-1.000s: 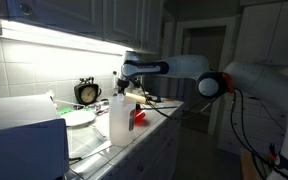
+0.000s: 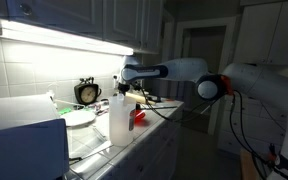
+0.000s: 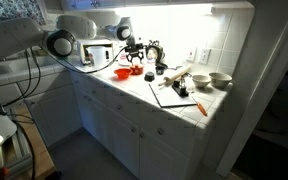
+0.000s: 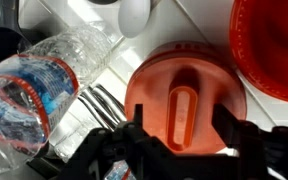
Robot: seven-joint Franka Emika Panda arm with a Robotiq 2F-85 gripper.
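Observation:
Below my gripper in the wrist view lies a round red lid (image 4: pixel 149 90) with a raised oblong handle (image 4: pixel 182 116). The black fingers stand open on either side of that handle, with a gap to it. Whether they touch the lid I cannot tell. Part of a red bowl (image 4: pixel 242 45) shows at the upper right, close beside the lid. From outside, my gripper (image 3: pixel 134 47) appears over the counter near the back wall, pointing down, and the red bowl (image 3: pixel 122 74) sits at the counter's front side.
A clear plastic bottle (image 4: pixel 59 65) lies left of the lid, near a fork (image 4: pixel 102 103) and a spoon (image 4: pixel 134 14). Farther along the counter are several pale bowls (image 3: pixel 220 79) and a dark tray (image 3: pixel 170 96). A white container (image 2: pixel 121 122) stands nearer exterior view 1.

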